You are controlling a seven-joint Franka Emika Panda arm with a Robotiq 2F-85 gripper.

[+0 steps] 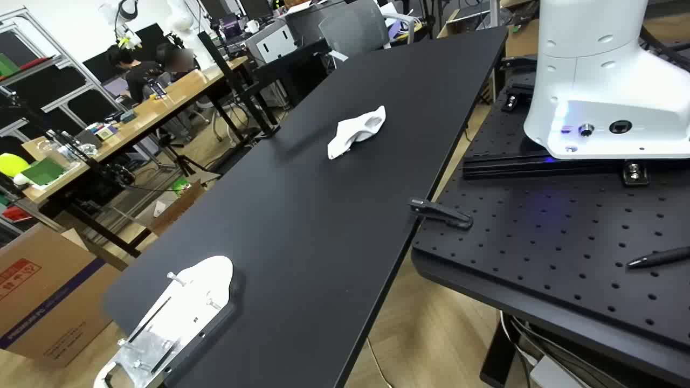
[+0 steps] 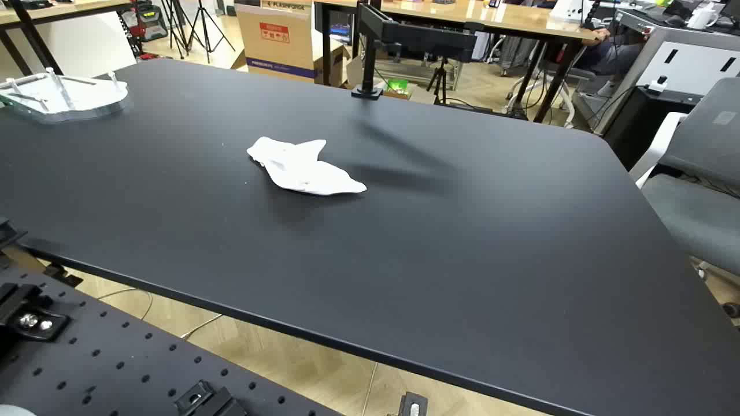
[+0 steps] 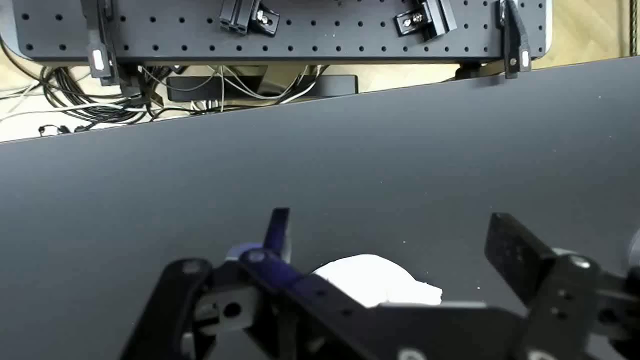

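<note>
A crumpled white cloth (image 1: pixel 355 132) lies by itself on the black table, and exterior view 2 shows the same cloth (image 2: pixel 300 169) bunched up with one corner raised. In the wrist view my gripper stands open, its two fingers wide apart with nothing gripped. Below the gap between them, part of the white cloth (image 3: pixel 375 278) shows on the table; the gripper's own body hides the rest. Neither exterior view shows the gripper, only the white base of the arm (image 1: pixel 592 84) in exterior view 1.
A white plate-like fixture with pegs (image 1: pixel 187 304) lies at one end of the table (image 1: pixel 310 226). The perforated mounting board (image 1: pixel 550 258) stands across a gap from the table edge, with a black clamp (image 1: pixel 441 213) at that edge. Around the cloth the tabletop is clear.
</note>
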